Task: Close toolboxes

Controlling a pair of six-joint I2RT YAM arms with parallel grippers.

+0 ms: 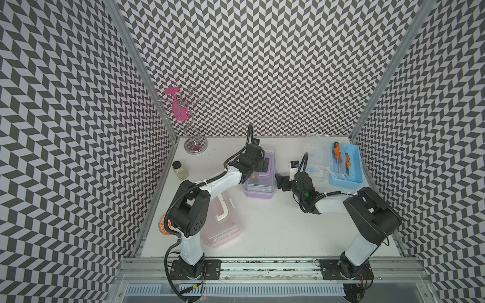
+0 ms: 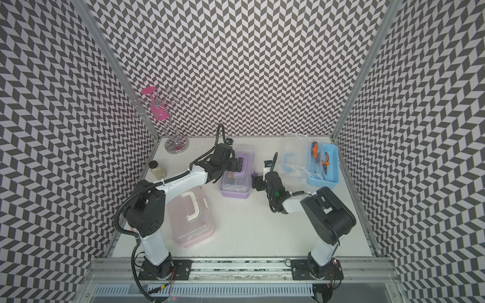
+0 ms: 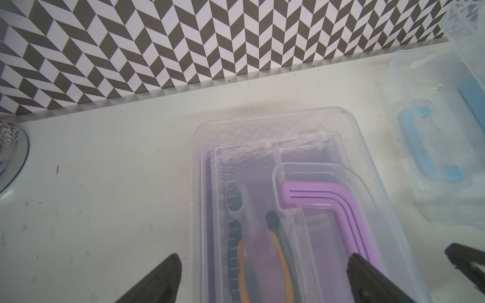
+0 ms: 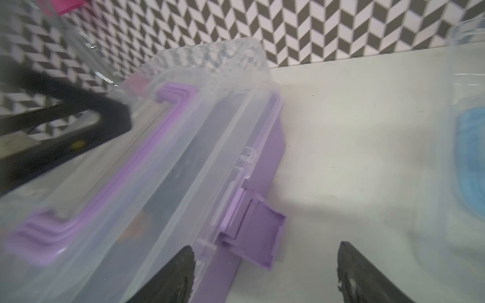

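The purple toolbox (image 1: 260,194) stands mid-table with its clear lid (image 3: 232,123) down over tools. Its purple handle (image 3: 328,194) lies flat on the lid. On its right side a purple latch (image 4: 255,229) sticks outward, unfastened. My left gripper is over the lid, fingers wide apart, nothing held. Right of the box, my right gripper is open, facing the latch, with a gap to it. The blue toolbox (image 1: 356,181) at the right has its clear lid (image 1: 318,151) swung open to the left. A pink toolbox (image 2: 189,234) has its lid down.
Orange-handled tools (image 2: 325,159) lie in the blue box. A pink and wire stand (image 1: 195,146) is at the back left, with a small jar (image 1: 179,171) in front of it. The front middle and right of the table are free.
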